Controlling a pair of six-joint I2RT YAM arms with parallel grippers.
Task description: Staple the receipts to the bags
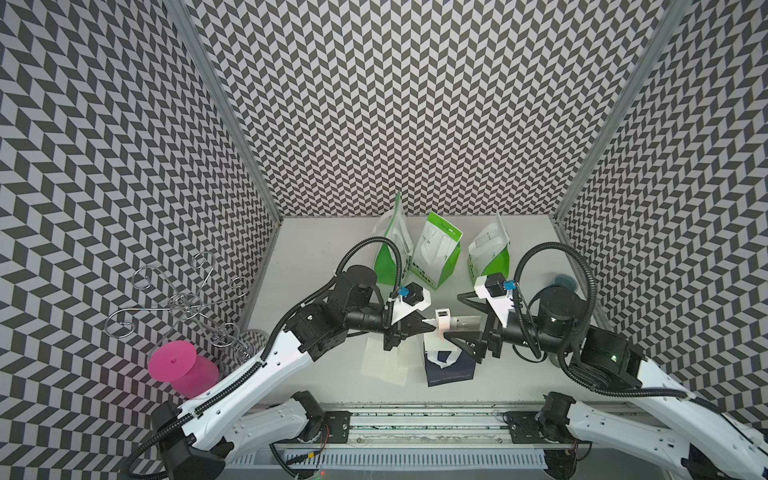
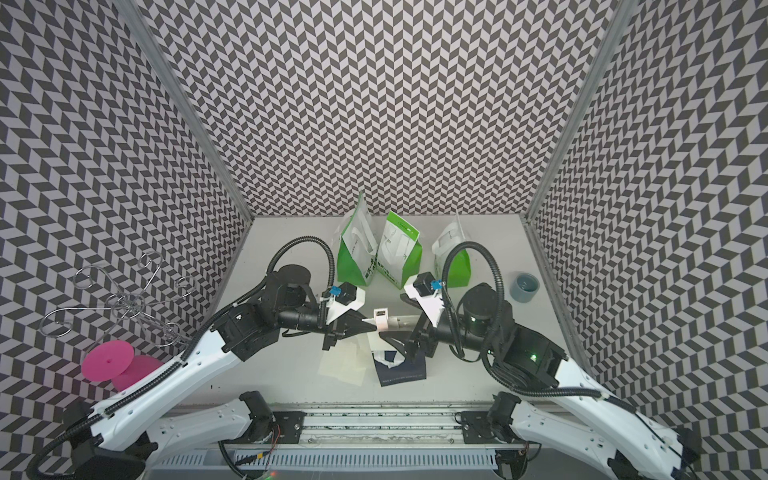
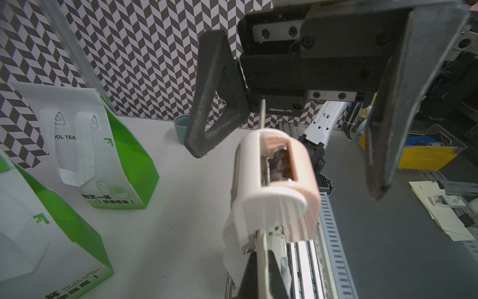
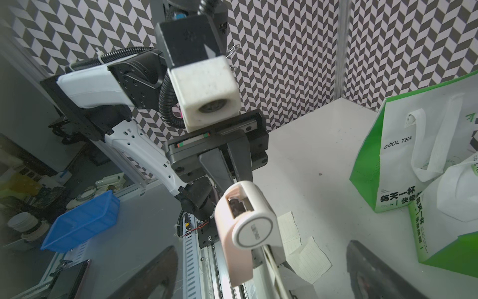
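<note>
A pink and white stapler [image 1: 442, 319] sits over the top edge of a bag with a navy lower part [image 1: 449, 370]. My left gripper is shut on that thin pale edge, just beside the stapler [image 4: 249, 226]. My right gripper [image 1: 455, 318] stands open on the stapler's other side. Its blurred fingers [image 4: 366, 271] are apart, with the edge running between them, not gripped. Cream receipts [image 1: 386, 364] lie flat on the table left of the bag. Whether a receipt is under the stapler, I cannot tell.
Three green and white bags stand at the back: left [image 2: 357, 244], middle [image 2: 397, 249] and right [image 2: 457, 264]. A blue-grey cup [image 2: 524, 287] is on the right. A pink object [image 1: 182, 368] and a wire stand [image 1: 184, 308] are at the left.
</note>
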